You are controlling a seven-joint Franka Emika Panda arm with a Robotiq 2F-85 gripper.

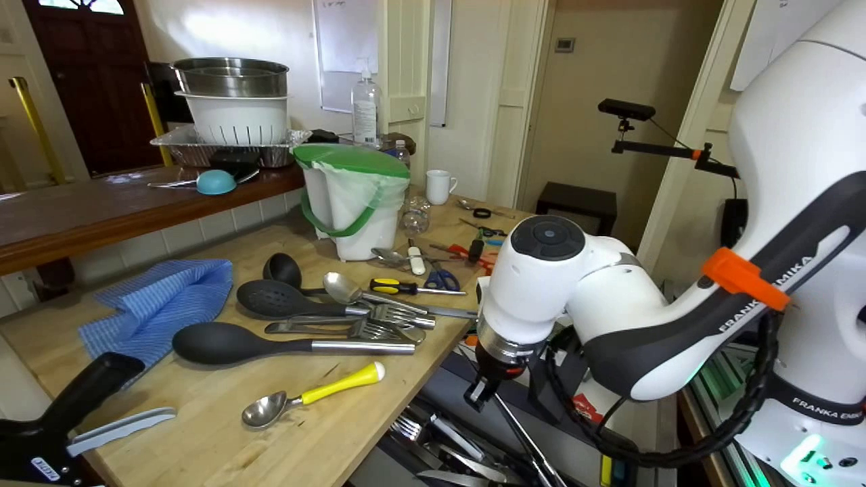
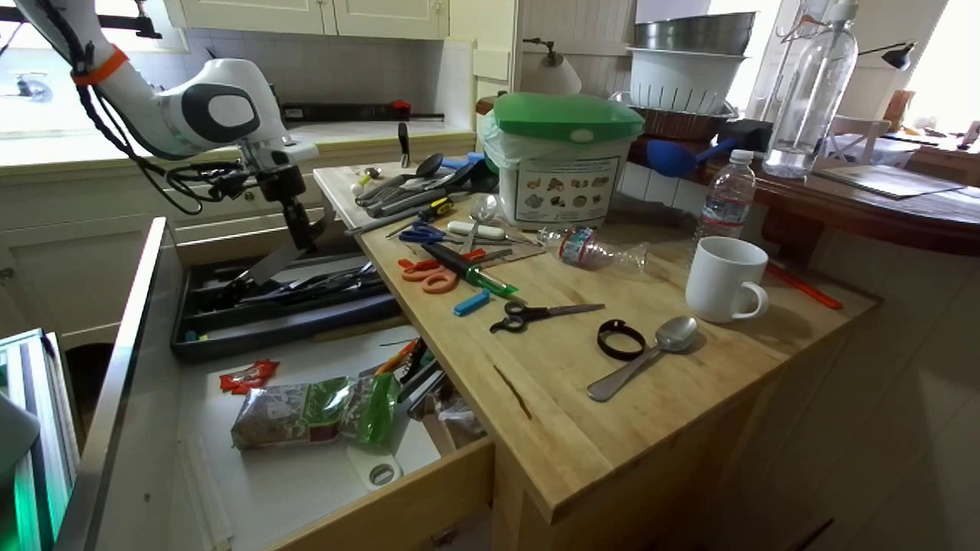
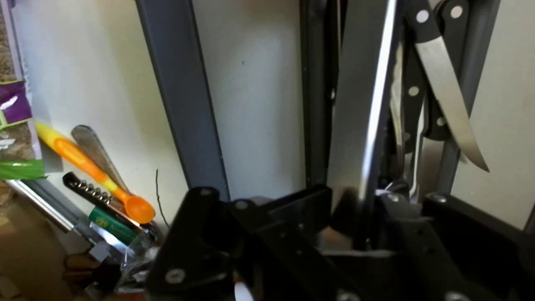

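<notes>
In the wrist view, a broad steel knife blade (image 3: 357, 95) runs down into the fingers of my gripper, which is shut on this thin metal. Exterior view 2 shows my gripper (image 2: 303, 240) low over the dark drawer tray, with the same blade (image 2: 272, 265) slanting from its fingertips down toward the tray. From the other side, my gripper (image 1: 480, 395) hangs just past the counter edge, and the long blade (image 1: 528, 438) slopes down beside it. Where the knife's handle ends is hard to make out.
Black-handled knives (image 3: 446, 90) lie in the tray alongside the blade. The open drawer also holds a bag of food (image 2: 308, 410) on its white floor. Utensils, scissors (image 2: 542, 315) and a green-lidded bin (image 1: 357, 199) crowd the wooden counter.
</notes>
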